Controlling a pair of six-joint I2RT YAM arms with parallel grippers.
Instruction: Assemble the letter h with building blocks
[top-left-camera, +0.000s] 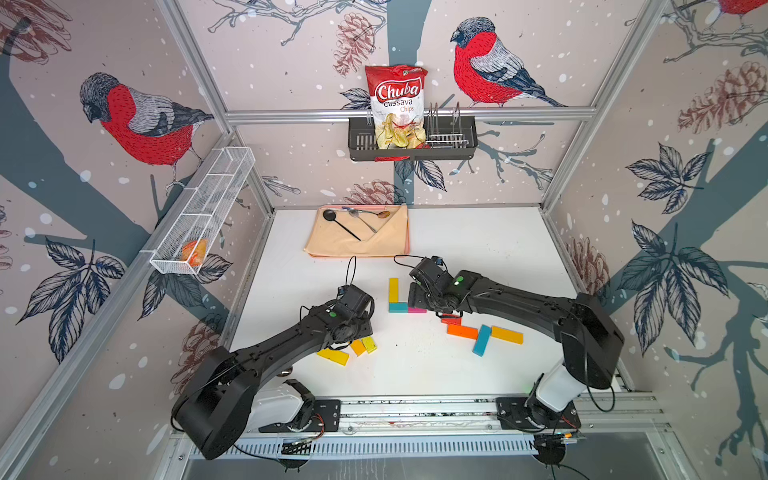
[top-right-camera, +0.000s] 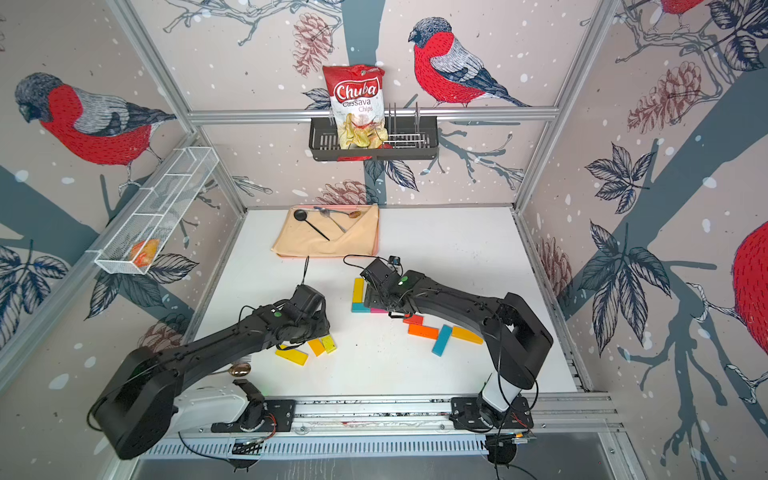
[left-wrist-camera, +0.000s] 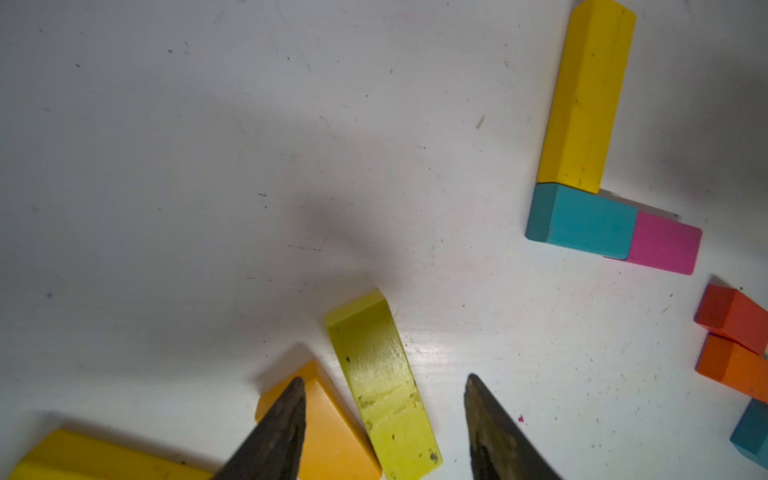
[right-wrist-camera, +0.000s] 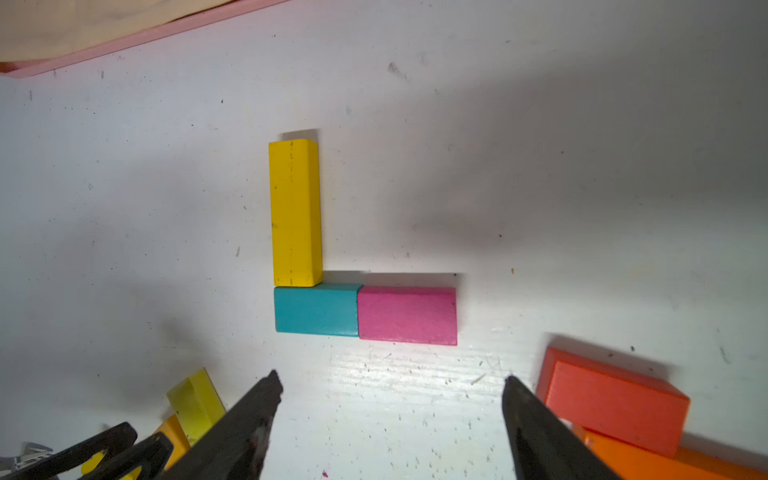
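Note:
A yellow block (right-wrist-camera: 296, 212) stands lengthwise above a teal block (right-wrist-camera: 316, 310), whose right end meets a pink block (right-wrist-camera: 406, 314), forming an L on the white table. My left gripper is open above a lime-yellow block (left-wrist-camera: 376, 368), with an orange block (left-wrist-camera: 324, 424) beside it. My right gripper is open over the table just near the pink block, nothing seen between its fingers. A red block (right-wrist-camera: 612, 396) and an orange-red block (right-wrist-camera: 656, 460) lie at its right.
A blue block (top-left-camera: 481, 340) and an orange-yellow block (top-left-camera: 507, 335) lie front right; another yellow block (top-left-camera: 332, 357) front left. A peach cloth (top-left-camera: 352, 240) with utensils lies at the back. The back right table is clear.

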